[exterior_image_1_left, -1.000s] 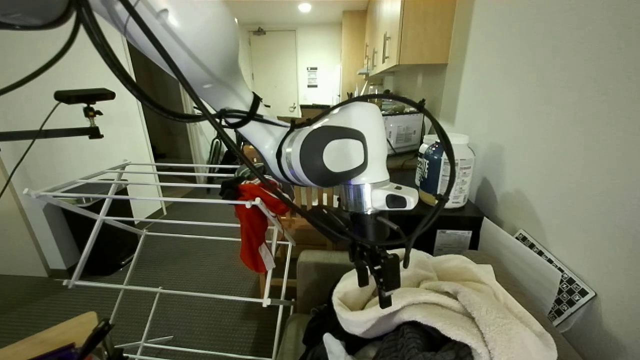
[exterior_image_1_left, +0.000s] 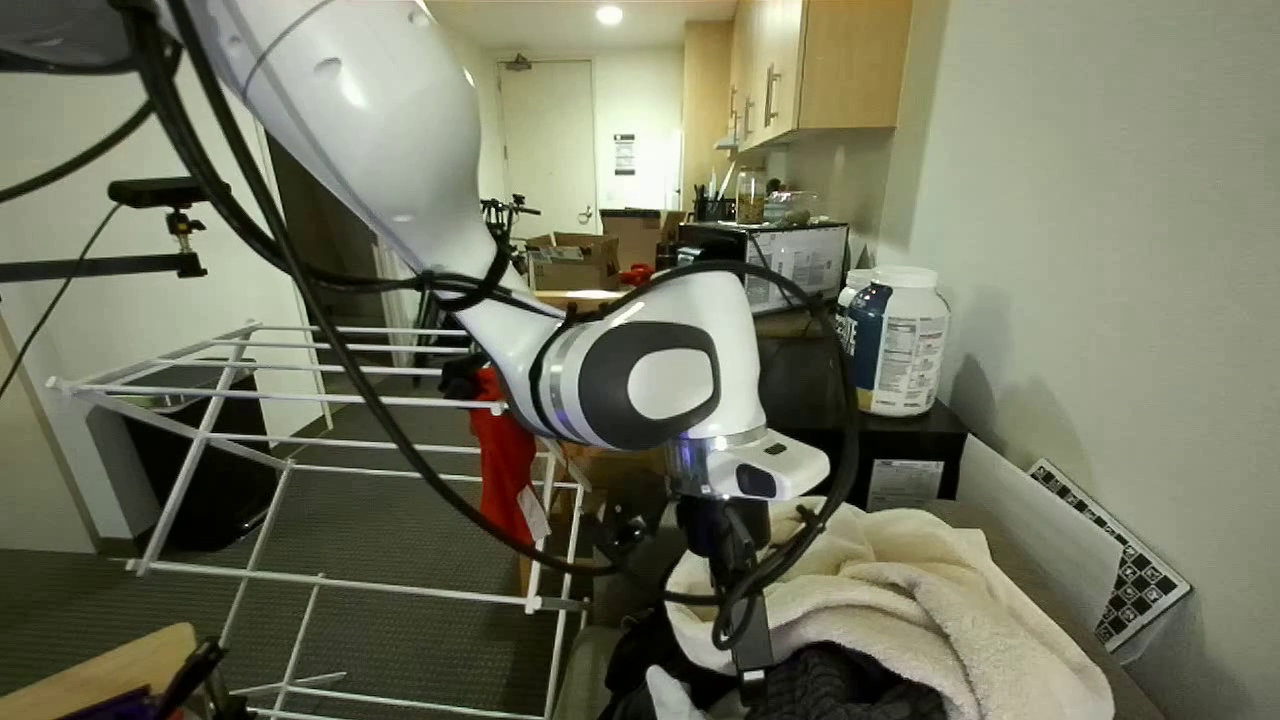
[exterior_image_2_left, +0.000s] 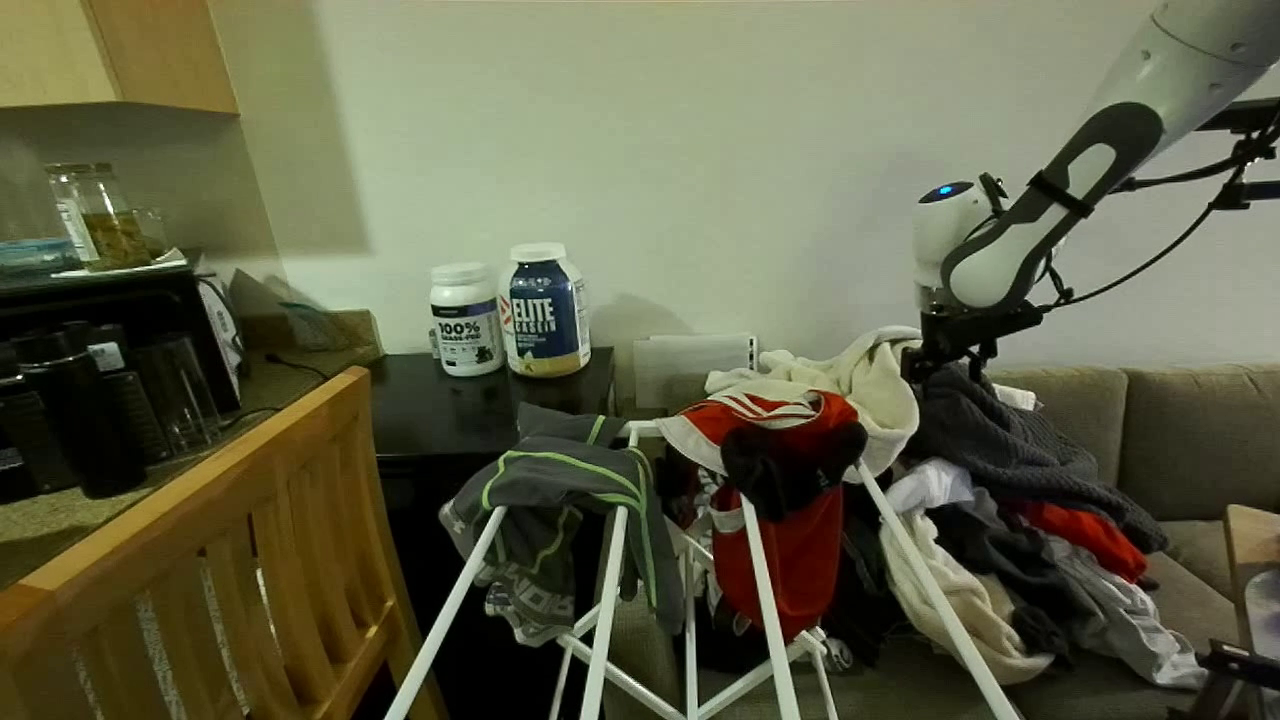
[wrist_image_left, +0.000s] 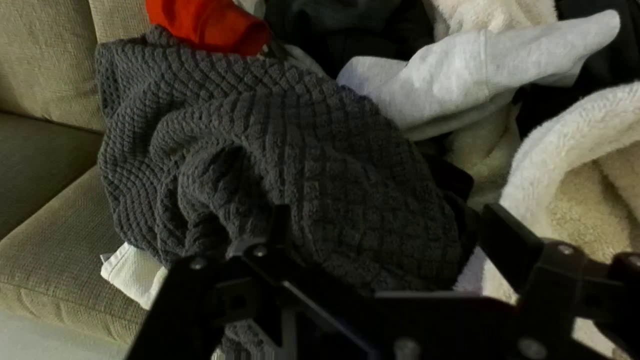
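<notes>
In the wrist view my gripper stands open over a dark grey knitted cloth (wrist_image_left: 324, 174), its two fingers well apart and nothing held between them. The fingers point down at the heap of laundry on the couch. A cream fleece blanket (wrist_image_left: 540, 198) lies right of the knit, close by the right finger. A light grey sleeve (wrist_image_left: 468, 72) and a red cloth (wrist_image_left: 210, 27) lie beyond the knit. Exterior view 2 has the gripper (exterior_image_2_left: 948, 366) low at the back of the pile, between cream blanket and knit. Whether the fingertips touch the cloth, I cannot tell.
A white drying rack (exterior_image_1_left: 348, 592) stands left of the couch, bearing a red garment (exterior_image_2_left: 780, 552) and a grey garment with green trim (exterior_image_2_left: 564, 480). Two tubs (exterior_image_2_left: 546, 312) sit on a black cabinet near the wall. Bare couch (wrist_image_left: 54, 240) shows beside the pile.
My arm has come down and slightly left in exterior view 1. The gripper, earlier above the blanket, is now lower, at the laundry near the dark knit.
</notes>
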